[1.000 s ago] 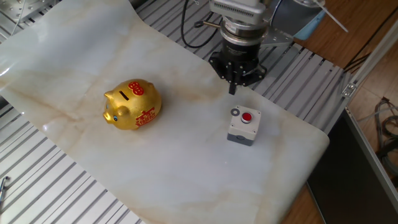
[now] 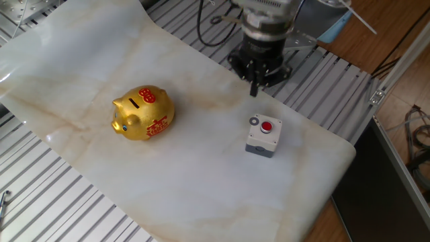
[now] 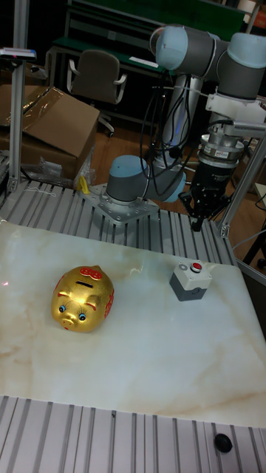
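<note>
A white and grey box with a red push button stands upright on the marble-patterned sheet. Beyond it, towards the arm's base, my black gripper hangs in the air, fingers pointing down. Its fingertips are together, with nothing showing between them. In the other exterior view the gripper is above and behind the button box, clear of it. A golden piggy bank with red markings and a slot on top sits well away from the box.
The marble-patterned sheet is bare around both objects. Slatted metal table shows beyond its edges. A small black round thing lies on the front slats. A cardboard box stands behind the table.
The gripper shifted slightly right and a little up in the exterior view. The button box and piggy bank have stayed put.
</note>
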